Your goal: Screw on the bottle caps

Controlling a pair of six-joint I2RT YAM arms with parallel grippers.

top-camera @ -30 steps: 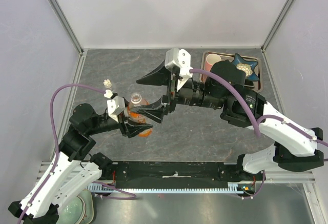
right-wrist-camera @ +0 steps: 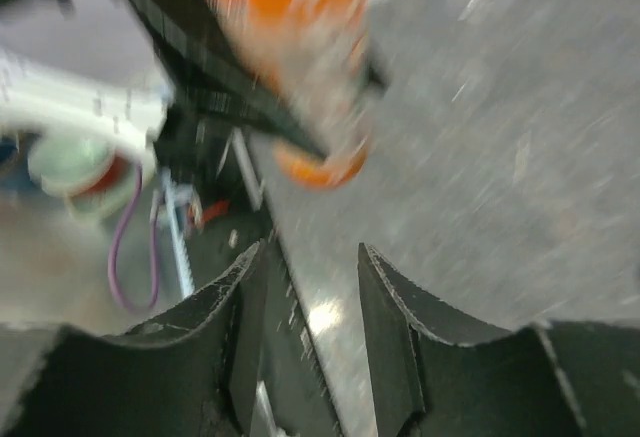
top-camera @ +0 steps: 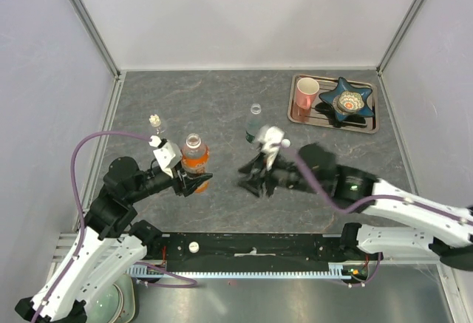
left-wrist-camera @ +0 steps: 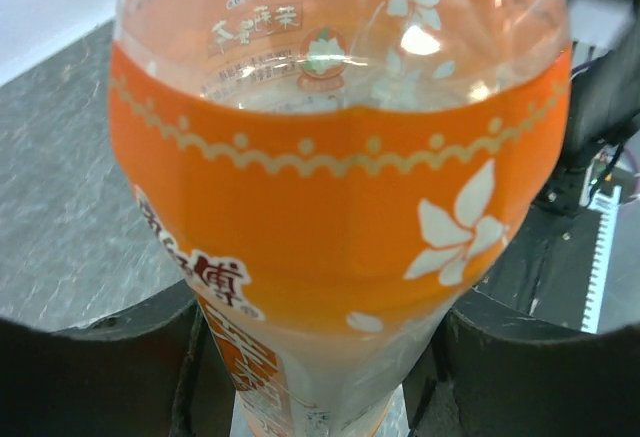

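Observation:
My left gripper [top-camera: 185, 179] is shut on a bottle [top-camera: 195, 159] with an orange label, which fills much of the left wrist view. My right gripper [top-camera: 253, 179] is blurred, right of that bottle, its fingers slightly apart and empty. A second bottle [top-camera: 253, 123] with a green label stands at the back centre; a smaller bottle [top-camera: 156, 125] is partly behind the left arm. A small white cap [top-camera: 194, 247] lies at the front edge; another small white round object [top-camera: 285, 143] is beside the right wrist.
A metal tray [top-camera: 310, 116] at the back right holds a pink mug [top-camera: 306, 92] and a blue star-shaped dish [top-camera: 332, 95]. The middle of the grey table [top-camera: 214, 94] is mostly clear.
My right gripper has pulled away from the bottle top downward and to the right, uncovering the green-label bottle. My left gripper and its bottle have shifted slightly left and back.

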